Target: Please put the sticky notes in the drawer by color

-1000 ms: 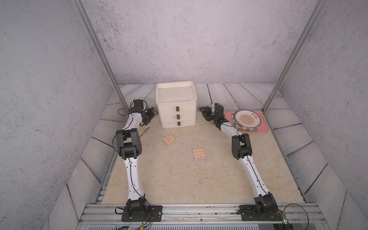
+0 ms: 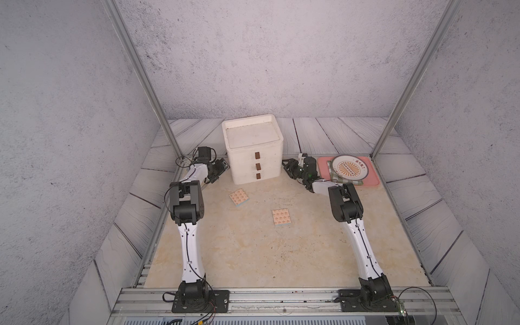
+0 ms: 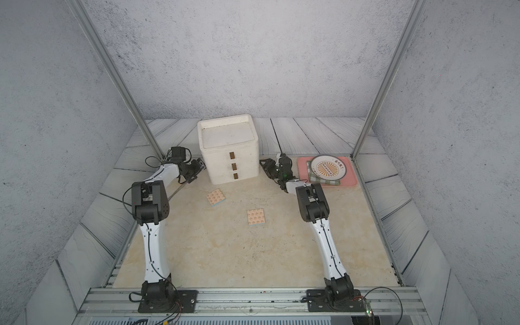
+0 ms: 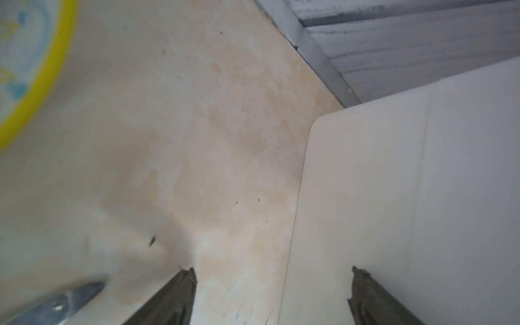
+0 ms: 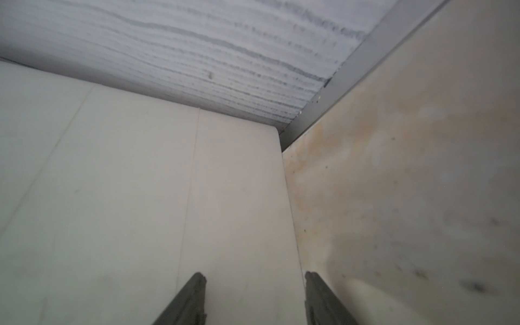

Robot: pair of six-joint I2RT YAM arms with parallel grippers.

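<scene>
A white three-drawer cabinet (image 2: 243, 168) stands at the back centre, drawers closed, flanked by my grippers. Two sticky note pads with pale orange patterned tops lie in front: one (image 2: 239, 197) near the cabinet's left front, the other (image 2: 281, 216) further forward. My left gripper is at the cabinet's left side, open, with the side wall (image 4: 368, 189) by one finger. My right gripper stands open beside the right side wall (image 5: 227, 195), nothing seen held.
A pink board (image 2: 371, 178) with a checked cloth and plate (image 2: 349, 168) lies back right. A yellow-rimmed item (image 4: 43, 70) and a shiny pointed item (image 4: 70, 303) are left of the cabinet. The front table is otherwise clear.
The cabinet has shifted slightly right and toward the front. Both grippers have moved a little beside it, with the arms' elbows changing position. The sticky note pads have not moved.
</scene>
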